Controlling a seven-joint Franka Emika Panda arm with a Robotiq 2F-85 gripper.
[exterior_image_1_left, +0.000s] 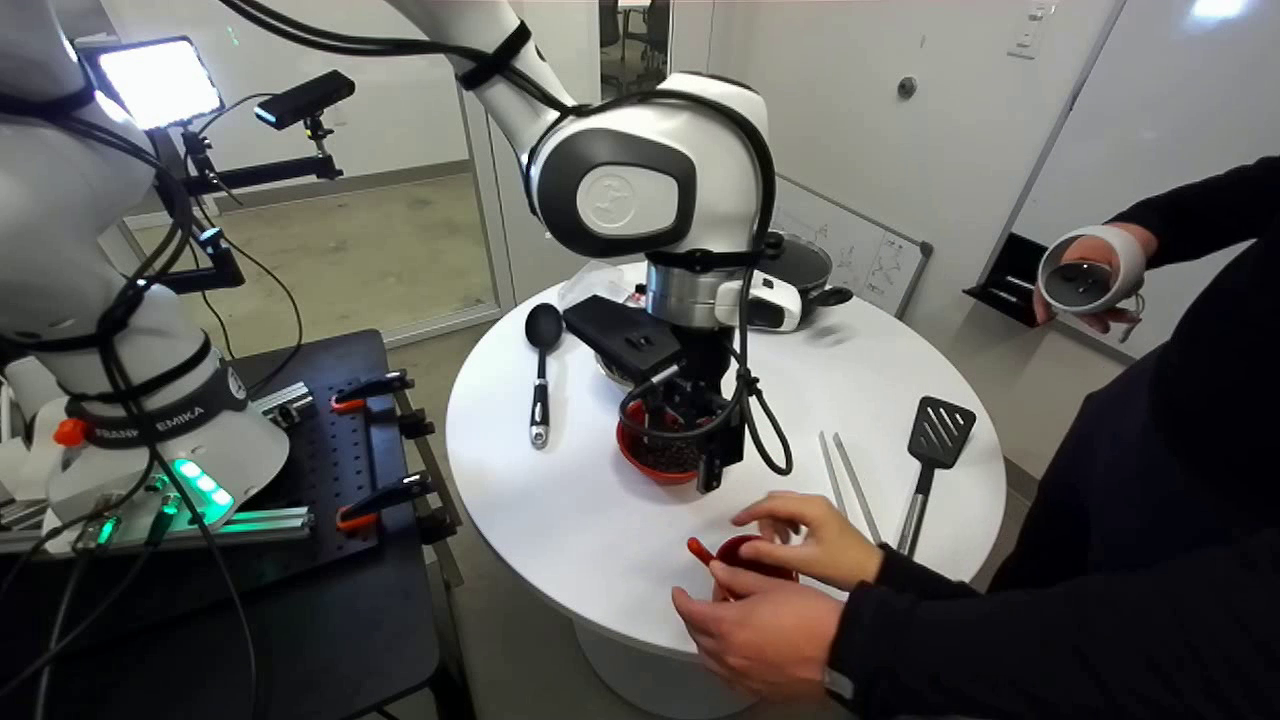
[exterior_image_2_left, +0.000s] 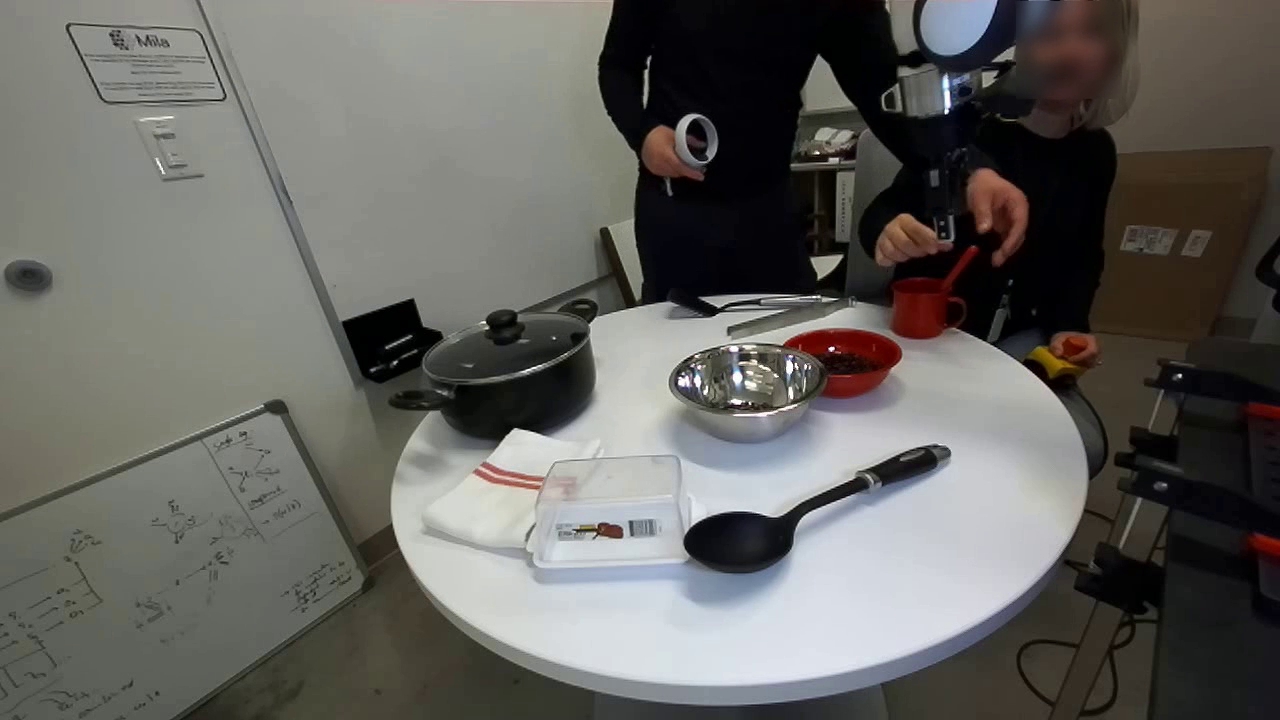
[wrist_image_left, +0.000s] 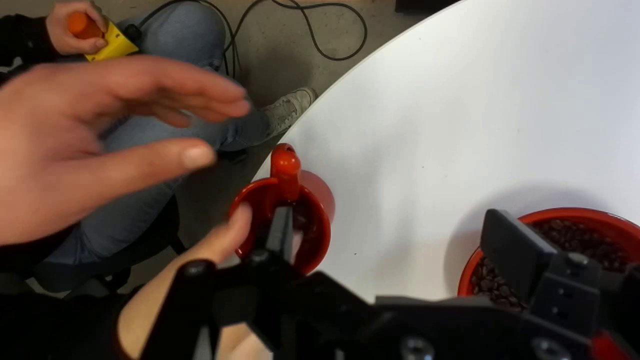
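Observation:
My gripper stands open and empty above the table, its two fingers wide apart. One finger overlaps the red mug in the wrist view, the other the red bowl of dark beans. A red-handled utensil leans in the mug, which is near the table edge. In exterior view 1, a person's hands are around the mug and partly hide it. The wrist view shows one hand raised beside it. Exterior view 1 has the gripper over the red bowl.
A metal bowl is beside the red bowl. A lidded black pot, folded towel, clear plastic box and black spoon lie around it. A slotted spatula and tongs are near the person.

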